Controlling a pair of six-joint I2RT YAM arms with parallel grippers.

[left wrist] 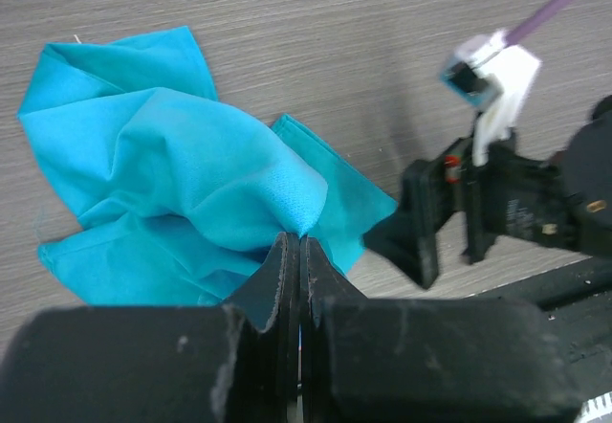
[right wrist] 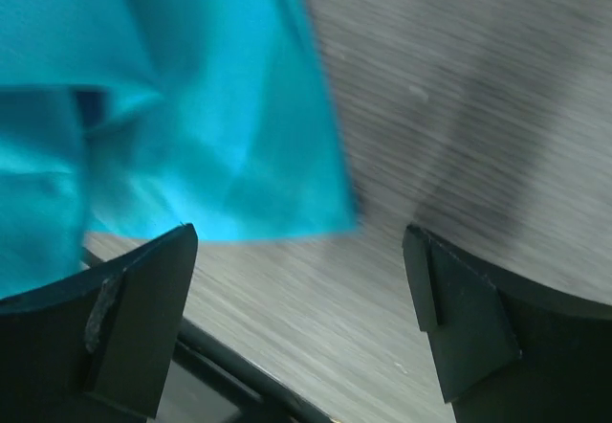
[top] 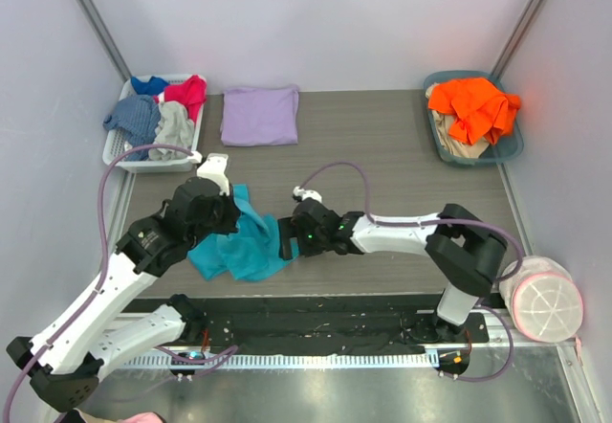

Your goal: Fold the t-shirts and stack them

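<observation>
A rumpled turquoise t-shirt (top: 256, 251) lies on the table in front of the left arm. My left gripper (top: 232, 224) is over its upper left part; in the left wrist view its fingers (left wrist: 273, 294) are shut, tips against a raised fold, and any cloth pinched there is hidden. At the shirt's right corner my right gripper (top: 287, 238) stands open. Between and just beyond its fingertips, the right wrist view has a flat turquoise corner (right wrist: 287, 189), not gripped. A lavender t-shirt (top: 260, 117), folded to a neat rectangle, rests at the back.
In the back left stands a white basket (top: 170, 166) of blue, grey and pink clothes. A teal basket (top: 509, 145) with an orange garment (top: 475, 107) on top is at the back right. Bare table (top: 382, 145) stretches between the lavender shirt and the teal basket.
</observation>
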